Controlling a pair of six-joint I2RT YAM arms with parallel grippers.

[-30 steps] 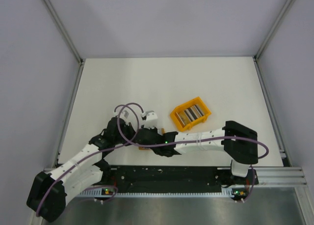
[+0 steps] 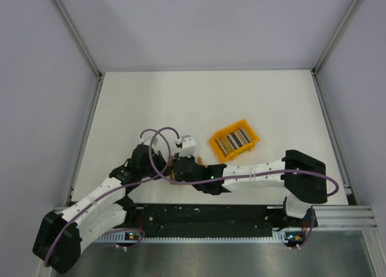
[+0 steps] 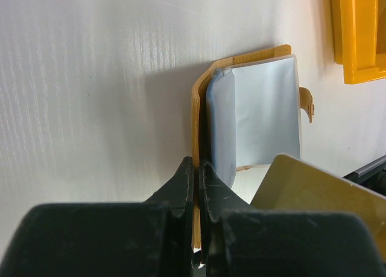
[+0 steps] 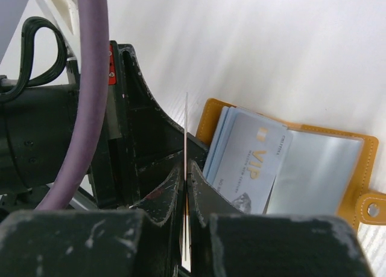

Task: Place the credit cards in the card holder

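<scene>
The tan card holder (image 4: 208, 121) lies open on the table, mostly hidden by my arms in the top view. A silver VIP card (image 4: 250, 156) sits in one side of it, beside a bare whitish sleeve (image 4: 316, 171). My left gripper is shut on the holder's raised tan edge (image 3: 196, 123). In the right wrist view, my right gripper is shut on a thin card (image 4: 185, 129), seen edge-on. That gold-brown card (image 3: 322, 198) hangs tilted over the holder's near side in the left wrist view, apart from the sleeve.
A yellow tray (image 2: 218, 152) with several cards (image 2: 235, 140) standing in it is right of the holder, towards the back. The holder's tan strap (image 3: 306, 102) sticks out at one side. White table (image 2: 181, 96) behind the arms is clear except for the yellow tray.
My right arm has shifted slightly to the right and towards the front edge. The left arm and the yellow tray have stayed in place.
</scene>
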